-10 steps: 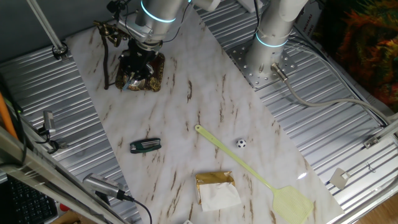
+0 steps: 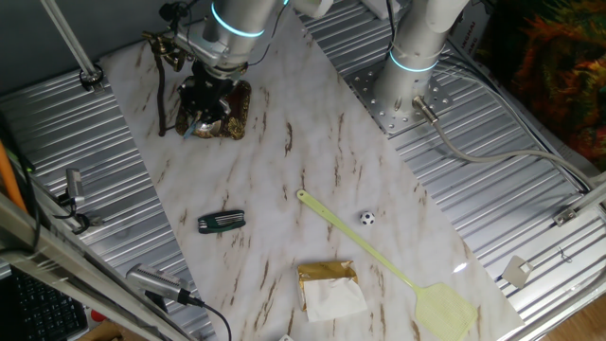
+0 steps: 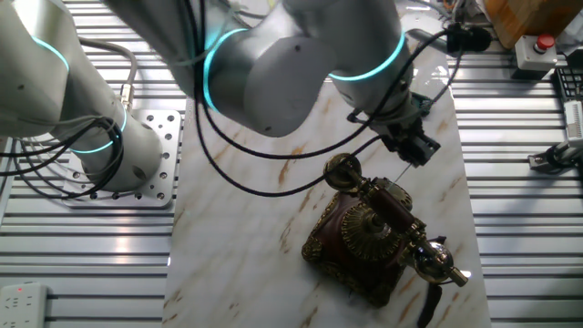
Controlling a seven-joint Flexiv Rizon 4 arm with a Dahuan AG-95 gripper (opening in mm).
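An antique-style telephone with dark red and gold parts stands at the far left end of the table in exterior view 1, where its ornate base (image 2: 239,114) is partly covered by the arm. Exterior view 2 shows the telephone (image 3: 369,228) more fully, its handset (image 3: 393,208) lying across the top. My gripper (image 2: 193,123) hangs over the telephone in the first view. In the second, the dark gripper (image 3: 418,151) appears just beyond the handset in the picture. Whether it touches the telephone is unclear, and the gap between its fingers cannot be made out.
A green multi-tool (image 2: 222,222), a small black-and-white ball (image 2: 367,218), a yellow-green fly swatter (image 2: 360,240) and a gold-and-white packet (image 2: 330,292) lie spread over the marbled table (image 2: 275,180). A dark strap-like piece (image 2: 161,99) lies along the left edge.
The arm and gripper have shifted very slightly leftward in exterior view 1 over the last second. The telephone and the loose objects look unmoved.
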